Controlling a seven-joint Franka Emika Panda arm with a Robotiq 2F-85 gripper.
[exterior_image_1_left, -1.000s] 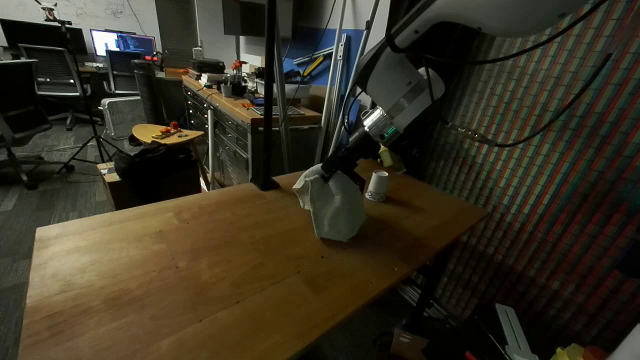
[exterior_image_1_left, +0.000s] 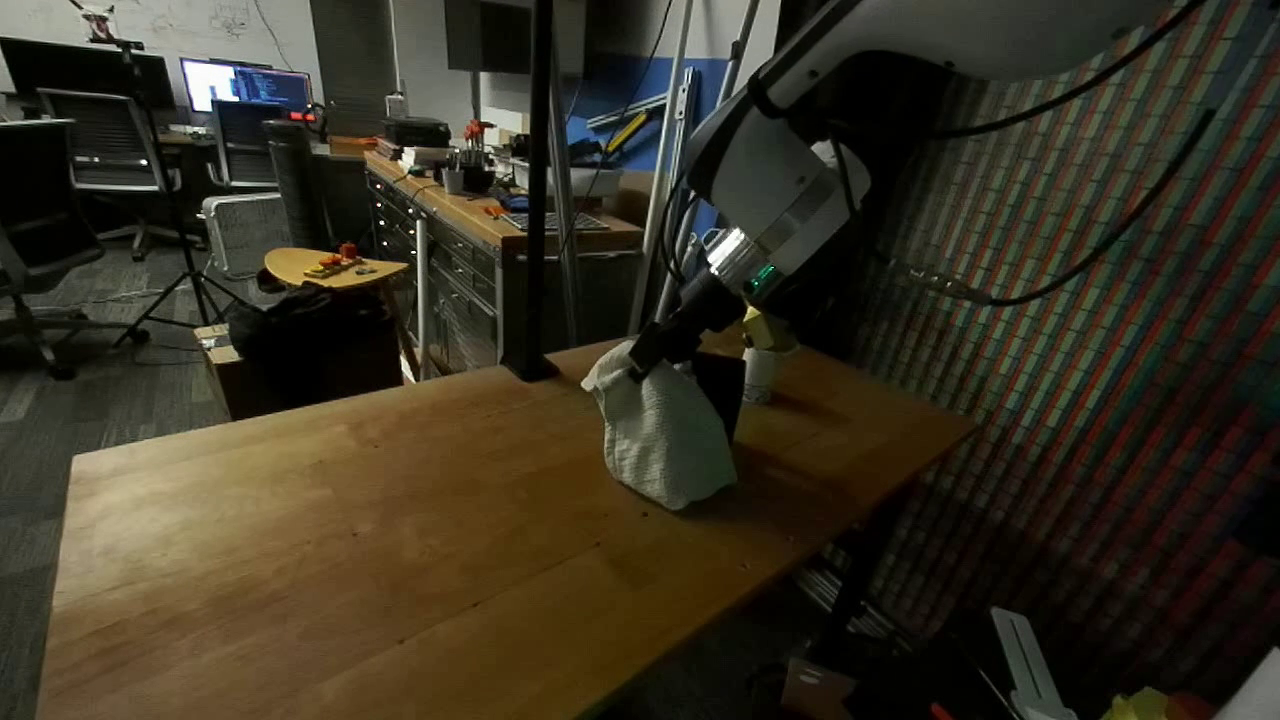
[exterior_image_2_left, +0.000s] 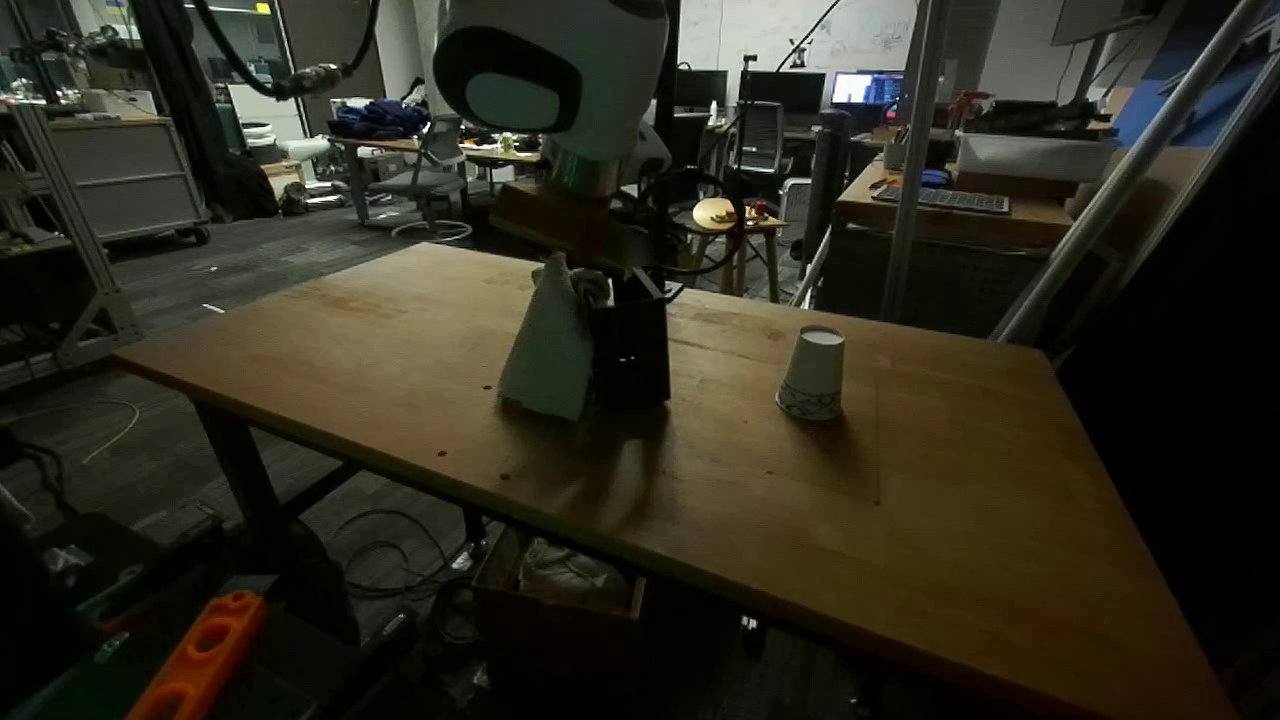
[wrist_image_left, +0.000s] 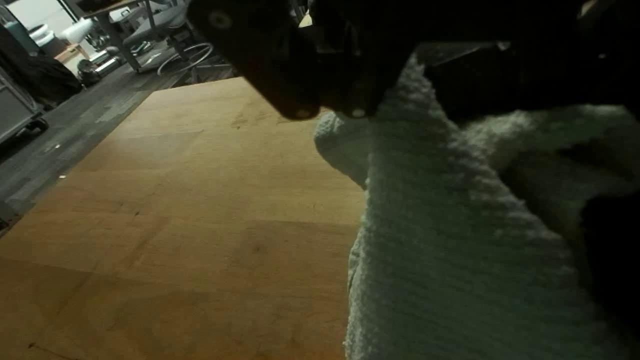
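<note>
A pale, textured cloth (exterior_image_1_left: 667, 434) hangs in a tent shape from my gripper (exterior_image_1_left: 645, 358), which is shut on its upper part. The cloth's lower edge is at or very near the tabletop. In exterior view 2 the cloth (exterior_image_2_left: 549, 348) narrows upward to a peak under the arm, where the fingertips are hidden. The wrist view has the cloth (wrist_image_left: 456, 240) filling the right side, rising to the dark fingers. Right beside it in exterior view 2 stands a dark, boxy shape (exterior_image_2_left: 632, 348); I cannot tell whether it is separate or part of my gripper.
An upside-down paper cup (exterior_image_2_left: 813, 374) stands on the wooden table (exterior_image_1_left: 360, 516), apart from the cloth. Much of the tabletop is bare. A dark upright post (exterior_image_1_left: 536, 216) rises at the table's far edge. Cables (exterior_image_1_left: 1080, 270) hang by the arm.
The arm has come lower and slightly left in exterior view 1, and the cloth's bottom edge has dropped. A dark shape now shows right of the cloth, partly covering the cup.
</note>
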